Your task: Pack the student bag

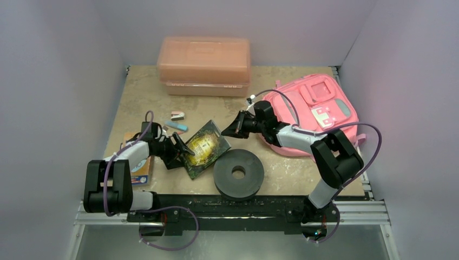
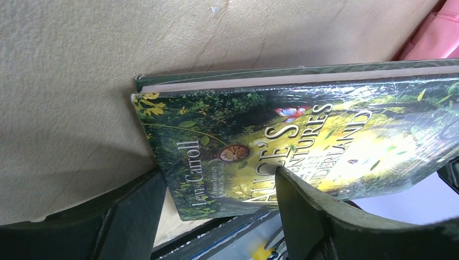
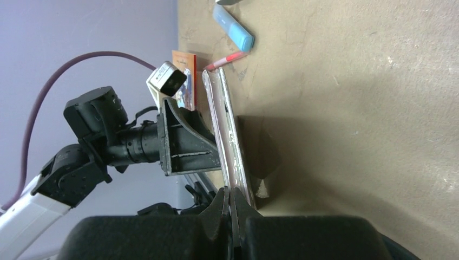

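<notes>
A picture book (image 1: 204,149) with a dark green and yellow cover is tilted off the table between the two arms. In the right wrist view the same book (image 3: 227,135) appears edge-on, with its near end at the fingertips of my right gripper, which is shut. My left gripper is partly open, its fingers at the book's opposite end, near the author's name. At the right of the table lies the pink bag (image 1: 319,89), partly behind the right arm.
A black ring-shaped disc (image 1: 238,173) sits close by the book at the front. Behind the book lie a blue highlighter (image 1: 176,126), a stapler (image 1: 177,115) and a red pen (image 3: 227,59). Another book (image 1: 142,176) is partly under the left arm. A pink case (image 1: 205,59) stands at the back.
</notes>
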